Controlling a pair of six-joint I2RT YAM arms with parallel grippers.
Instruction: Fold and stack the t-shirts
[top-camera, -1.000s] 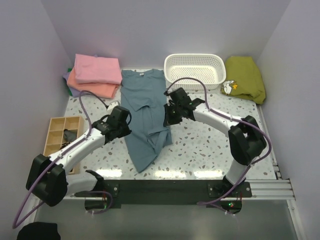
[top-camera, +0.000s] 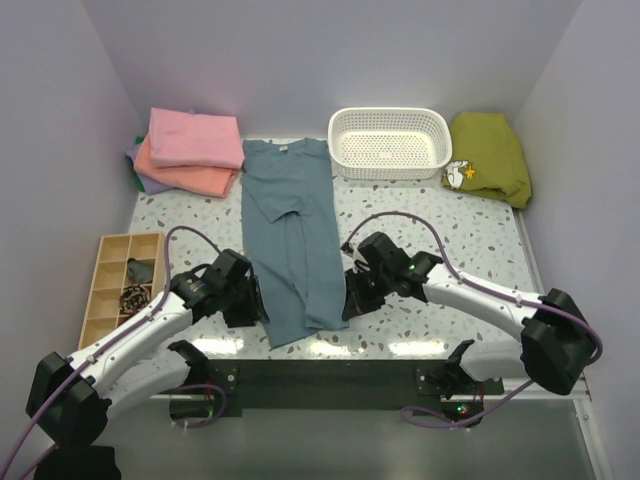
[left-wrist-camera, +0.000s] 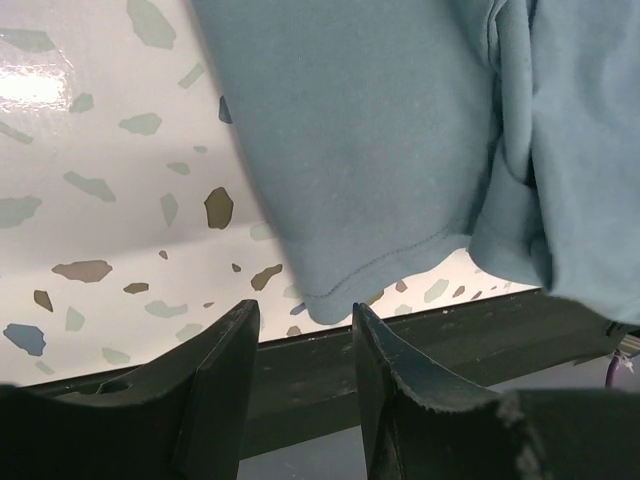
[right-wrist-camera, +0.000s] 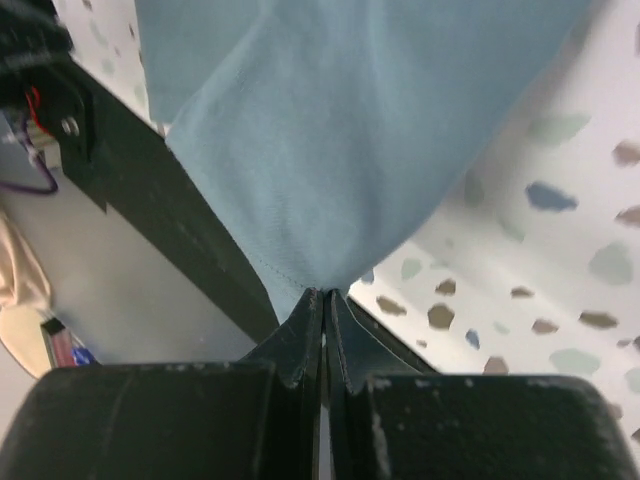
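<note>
A blue-grey t-shirt (top-camera: 290, 225) lies lengthwise on the table, collar at the back and sides folded inward. In the right wrist view, its cloth (right-wrist-camera: 330, 170) draws together at the tips of my right gripper, which is shut on it. The top view has that right gripper (top-camera: 348, 314) at the shirt's front right corner. My left gripper stands open near the front left hem, nothing between its fingers; the shirt's corner (left-wrist-camera: 325, 305) shows beyond the tips. Folded pink and orange shirts (top-camera: 195, 140) are stacked at the back left.
A white basket (top-camera: 390, 172) stands at the back, beside a folded olive shirt (top-camera: 487, 155). On the left, a wooden divided box (top-camera: 105, 285) sits close to the left arm. The speckled table (top-camera: 450, 225) is bare at right; its dark front edge (top-camera: 320, 385) lies just below the hem.
Both grippers have moved toward the front edge. The right one has drawn the shirt's right side forward, straightening it, and the front left corner has shifted slightly. The left gripper stays open.
</note>
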